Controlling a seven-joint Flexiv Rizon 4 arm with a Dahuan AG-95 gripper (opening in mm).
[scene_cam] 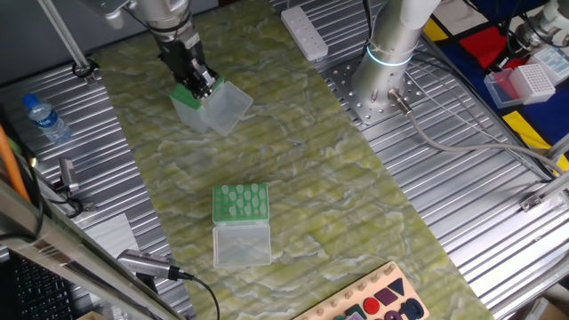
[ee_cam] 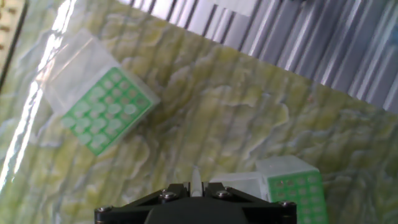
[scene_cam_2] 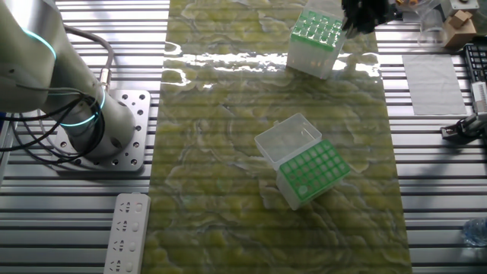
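A clear box with a green rack (ee_cam: 106, 112) carrying several pale caps lies at upper left in the wrist view, lid folded back. The other box's green rack (ee_cam: 300, 196) shows at lower right with mostly empty holes; in exterior view 2 this rack (scene_cam_2: 313, 169) holds one pale tube (scene_cam_2: 302, 190). High above the mat, my gripper is shut on a small pale tube (ee_cam: 196, 179), whose tip pokes out between the fingers. From exterior view 1, the gripper (scene_cam: 208, 91) overlaps the mostly empty box and hides part of its rack (scene_cam: 182, 94).
A wooden board with coloured shapes (scene_cam: 372, 304) sits at the mat's near end. A power strip (scene_cam: 304, 34) lies beside the robot base. The green mat (scene_cam: 293, 151) is clear between the two boxes. A water bottle (scene_cam: 46, 118) stands off the mat.
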